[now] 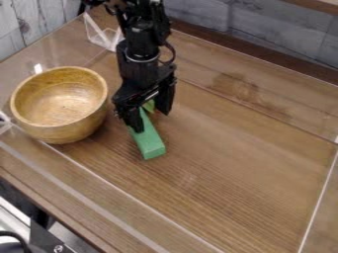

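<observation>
My gripper (144, 107) is lowered over a green block (148, 139) on the wooden table, its black fingers at the block's far end. The block lies lengthwise, pointing toward the front. A second, smaller green piece shows just behind it, mostly hidden by the gripper. I cannot tell whether the fingers are open or shut.
A tan bowl (58, 119) stands close to the left of the gripper and block. A clear plastic item (103, 32) lies at the back left. The table (244, 168) is clear to the right and front, with a grey wall behind.
</observation>
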